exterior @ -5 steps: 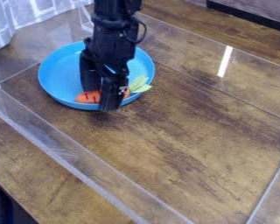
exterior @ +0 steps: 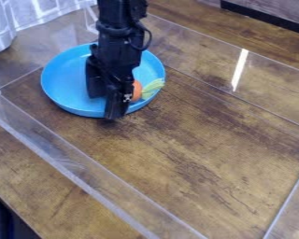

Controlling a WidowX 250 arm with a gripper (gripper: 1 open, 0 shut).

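My black gripper (exterior: 112, 99) is lowered into a blue bowl (exterior: 64, 79) at the upper left of the camera view, its fingers apart. An orange toy carrot (exterior: 135, 91) with pale green leaves (exterior: 152, 88) lies in the bowl, partly hidden behind the gripper. Whether it sits between the fingers is unclear.
The wooden table (exterior: 196, 163) is clear to the right and in front. Clear strips or panels run along its left and right. A white translucent object (exterior: 0, 19) stands at the upper left corner.
My gripper has shifted slightly left and turned over the carrot, covering more of its orange body than before.
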